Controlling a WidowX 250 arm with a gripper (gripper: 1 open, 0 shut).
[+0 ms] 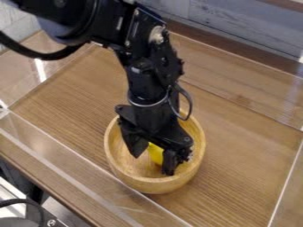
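Note:
A round wooden bowl [142, 182] sits on the tabletop, a yellow object [155, 152] lying inside it. My black gripper [155, 155] is lowered into the bowl, open, with its fingers either side of the yellow object, which they partly hide. Whether they touch it I cannot tell.
The wooden tabletop [243, 115] is clear to the right and left of the bowl. A clear rim runs along the near left edge, with black cables beside it, and a pale wall stands behind.

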